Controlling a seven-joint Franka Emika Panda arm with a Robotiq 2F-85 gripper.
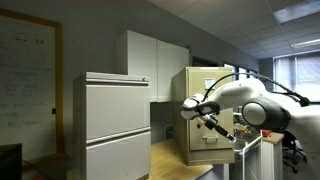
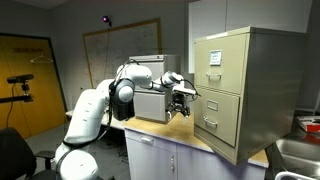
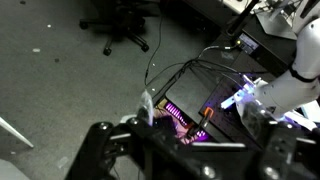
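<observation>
My gripper (image 1: 234, 138) hangs off the raised wrist, in front of the beige filing cabinet (image 1: 208, 78), and slants down to the right. In exterior view 2 the gripper (image 2: 181, 108) is above the wooden counter, left of the cabinet's drawer fronts (image 2: 217, 104). It stands open, and I see nothing held. The dark parts of the hand (image 3: 190, 155) fill the bottom of the wrist view, which looks past the counter to the floor. Contact with the cabinet cannot be made out.
A grey cabinet (image 1: 115, 110) stands at the left of the wooden counter (image 1: 170, 160). On the grey floor (image 3: 60, 80) lie cables and a lit strip (image 3: 188, 122). A chair base (image 3: 122, 25) stands beyond. White arm parts (image 3: 292, 92) fill the right side.
</observation>
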